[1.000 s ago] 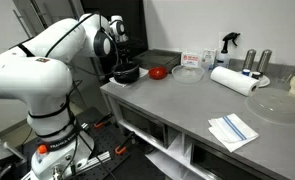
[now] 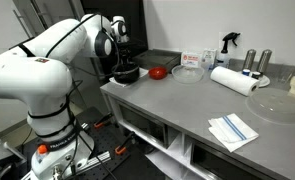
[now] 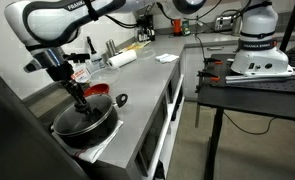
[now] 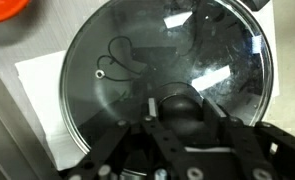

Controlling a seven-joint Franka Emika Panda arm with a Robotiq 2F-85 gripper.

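A dark pot [image 3: 86, 132] with a glass lid [image 4: 117, 55] sits at the far left end of the counter, on a white cloth [image 4: 45, 95]. My gripper reaches down over the lid in the wrist view, its fingers shut around the round black knob [image 4: 179, 105]. In the second exterior view the gripper [image 3: 84, 103] meets the top of the lid. The lid appears to rest on the pot; whether any gap lies between them I cannot tell. From the first exterior view the arm partly hides the pot [image 2: 126, 75].
Close to the pot stands a red bowl [image 2: 155, 73], with a clear container [image 2: 188, 74] beyond it. A paper roll [image 2: 234, 81] and a folded towel [image 2: 232, 131] lie farther right. Bare counter [image 2: 172, 105] stretches between.
The arm's far end has shifted very slightly near the pot. The pot and the other things on the counter stay where they were.
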